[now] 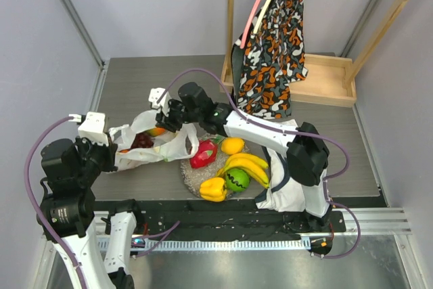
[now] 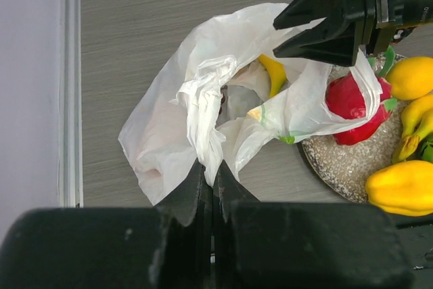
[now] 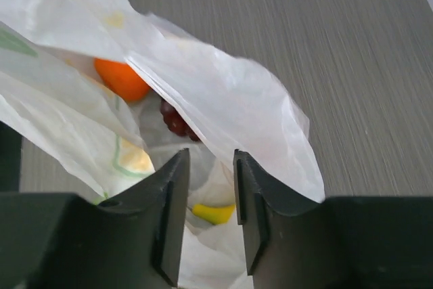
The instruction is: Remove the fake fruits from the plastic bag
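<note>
The white plastic bag (image 1: 145, 157) lies on its side, mouth toward the plate. Its upper edge is bunched at the tips of my left gripper, which is shut on this thin plastic. My right gripper (image 1: 173, 125) is at the bag's mouth; its fingers (image 3: 174, 197) stand apart with no fruit between them. Inside the bag, the right wrist view shows an orange fruit (image 3: 122, 79), dark red grapes (image 3: 177, 121) and a yellow piece (image 3: 213, 213) beyond the fingertips, partly covered by plastic.
A speckled round plate (image 1: 193, 179) beside the bag holds a red dragon fruit (image 1: 203, 154), a lemon (image 1: 232, 145), bananas (image 1: 249, 162), a yellow pepper (image 1: 213, 189) and a green ball-like fruit (image 1: 237, 179). A white cloth (image 1: 284, 191) lies right; a wooden stand (image 1: 318, 89) is behind.
</note>
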